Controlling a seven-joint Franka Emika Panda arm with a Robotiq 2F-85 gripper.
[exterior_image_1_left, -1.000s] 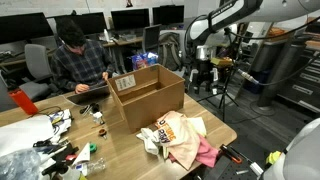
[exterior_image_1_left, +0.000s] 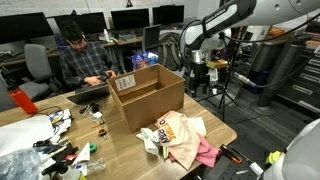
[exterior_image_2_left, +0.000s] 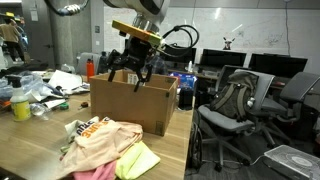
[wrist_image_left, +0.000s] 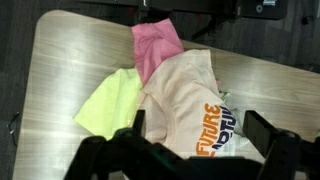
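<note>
A rumpled pile of cloths lies on the wooden table. On top is a peach cloth (wrist_image_left: 185, 90) with orange and dark lettering, with a pink cloth (wrist_image_left: 155, 45) and a yellow cloth (wrist_image_left: 110, 103) sticking out beside it. Open and empty, my gripper hangs above the pile in the wrist view, its fingers apart over the lettered end. From the second exterior view, the gripper (exterior_image_2_left: 128, 77) appears well above the table, in front of the cardboard box (exterior_image_2_left: 135, 108). That box stands upright with its top open; its inside is mostly hidden.
Left of the box, the table holds small tools, papers (exterior_image_1_left: 35, 130) and plastic bags (exterior_image_1_left: 25, 165). A yellow bottle (exterior_image_2_left: 20, 103) stands at that side. Someone (exterior_image_1_left: 82, 60) sits behind the table at a laptop (exterior_image_1_left: 90, 93). Bare wood (exterior_image_1_left: 125, 155) shows left of the cloths.
The arm has shifted slightly in the first exterior view, still high above the table. The cloths and box look unmoved.
</note>
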